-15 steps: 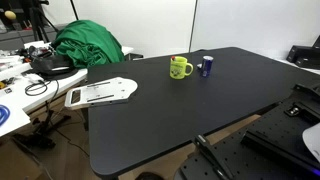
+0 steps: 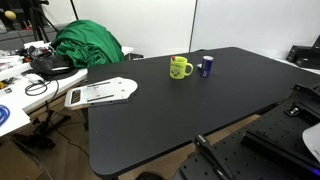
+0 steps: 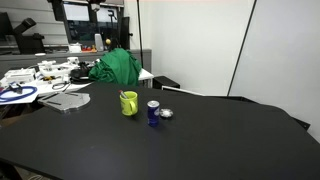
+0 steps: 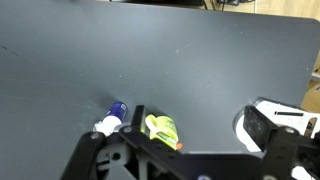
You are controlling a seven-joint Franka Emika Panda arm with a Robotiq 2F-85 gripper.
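Note:
On the black table stands a yellow-green mug (image 2: 180, 68) with something reddish sticking up at its rim; in exterior view 2 the mug (image 3: 129, 103) is upright. To one side of it is a small blue can (image 2: 206, 66), also upright. The wrist view looks down on both: the mug (image 4: 162, 128) is partly hidden behind my gripper, and the blue and white can (image 4: 112, 117) lies left of it in the picture. My fingers are open, and nothing shows held between them. In exterior view 2 the fingers appear at the top edge.
A white board (image 2: 101, 92) with a handle-like end lies on the table's left side. Just right of exterior view 2's can is a small silvery object (image 3: 165, 114). Green cloth (image 2: 87, 43) and cluttered white tables stand beyond. Much of the black tabletop (image 2: 160, 115) is bare.

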